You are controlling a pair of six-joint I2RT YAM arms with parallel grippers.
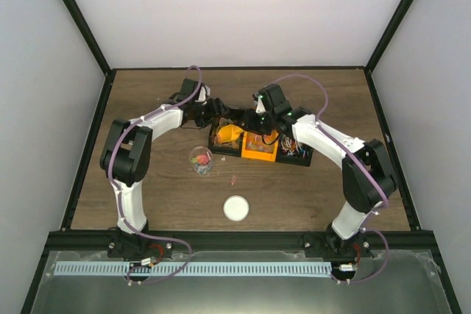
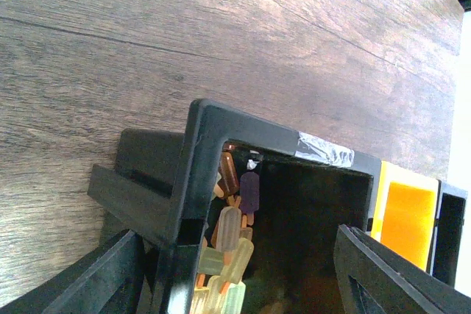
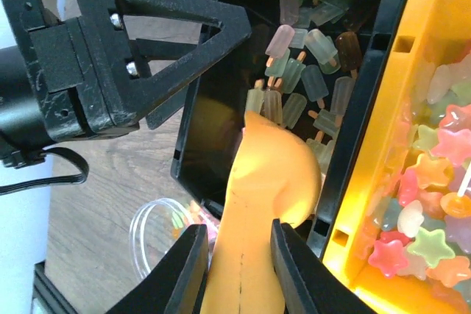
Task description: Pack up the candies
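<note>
My right gripper is shut on a yellow scoop point(image 3: 272, 174), which rests in the black compartment point(image 3: 221, 108) of popsicle-shaped candies point(image 3: 320, 49). The neighbouring orange compartment point(image 3: 412, 5) holds star and other colourful candies point(image 3: 430, 244). My left gripper is part open at that black box's left end, its fingers either side of the rim and candies in the left wrist view; whether it touches is unclear. A clear jar point(image 1: 201, 160) with colourful candy stands in front of the boxes.
A white lid point(image 1: 235, 208) lies at the front middle. A third black compartment point(image 1: 294, 152) with stick-like items is on the right. The table's front and sides are largely free, and a small pink piece point(image 1: 233, 179) lies near the jar.
</note>
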